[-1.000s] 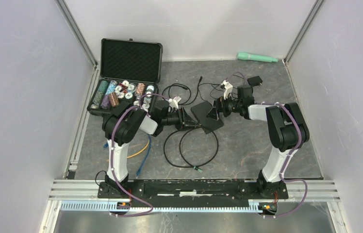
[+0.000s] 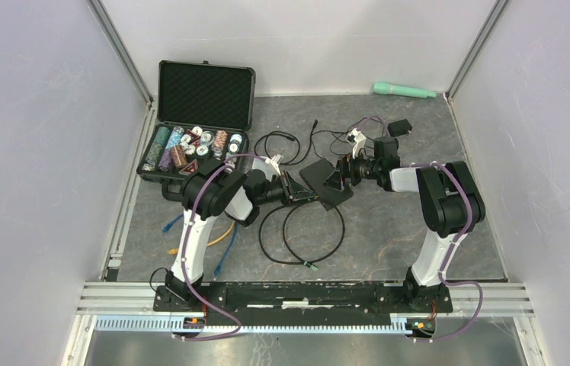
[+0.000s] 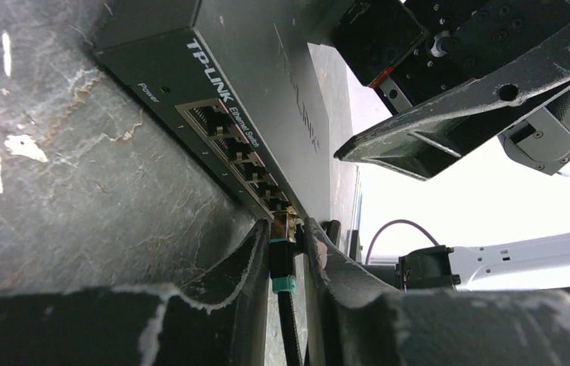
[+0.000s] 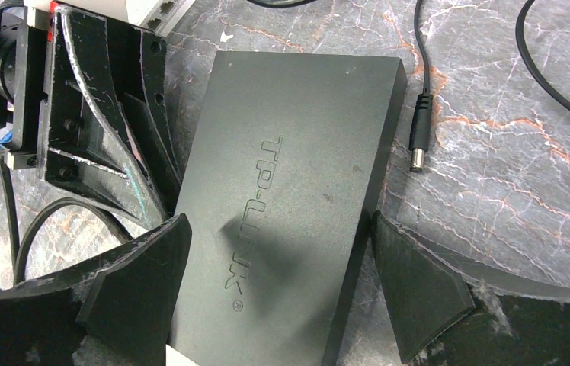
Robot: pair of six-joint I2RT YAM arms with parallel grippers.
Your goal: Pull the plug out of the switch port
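The black TP-LINK switch [image 2: 320, 177] lies mid-table. In the left wrist view its port row [image 3: 228, 137] faces me, and my left gripper is shut on the cable plug [image 3: 283, 282] at the lowest port; whether the plug is fully seated is unclear. My right gripper is open around the switch, a finger at either long side, over the top of the body in the right wrist view.
A DC barrel plug [image 4: 421, 126] lies loose beside the switch. An open chip case [image 2: 206, 95] stands back left, a mint tube [image 2: 404, 90] and small black adapter [image 2: 399, 127] back right. Coiled and loose cables cover the front middle.
My left arm has shifted slightly rightward and toward the front. The switch appears nudged slightly the same way. The right arm is nearly still.
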